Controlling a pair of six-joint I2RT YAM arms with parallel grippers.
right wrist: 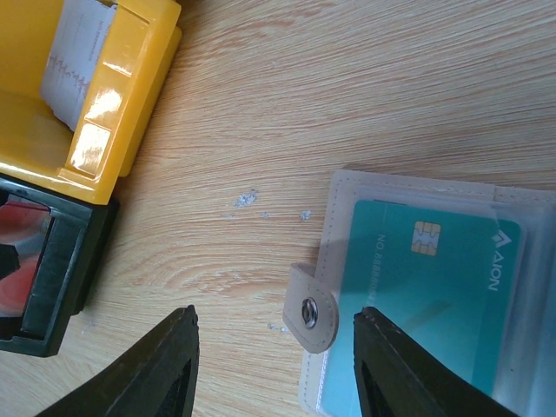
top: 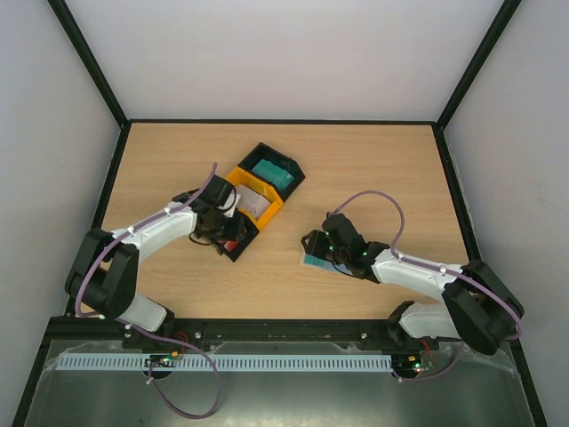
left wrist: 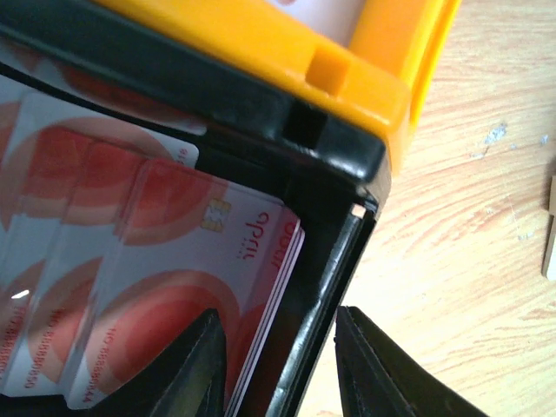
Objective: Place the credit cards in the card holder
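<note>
White-and-red cards (left wrist: 165, 252) lie overlapped in the black bin (left wrist: 269, 174). Over the bin's outer wall stands my left gripper, its fingers apart, one on the card side and one beyond the wall; whether they touch anything cannot be told. The clear card holder (right wrist: 347, 195) lies flat on the table with a teal card (right wrist: 426, 287) showing inside and a snap flap (right wrist: 311, 308) at its edge. My right gripper is open at that edge, with the flap in view between and beyond its fingers and nothing held.
A yellow bin (top: 259, 203) with white cards adjoins the black bin, and a further black bin (top: 286, 163) with teal cards stands behind it. Bare wood (top: 382, 169) lies to the right and at the back.
</note>
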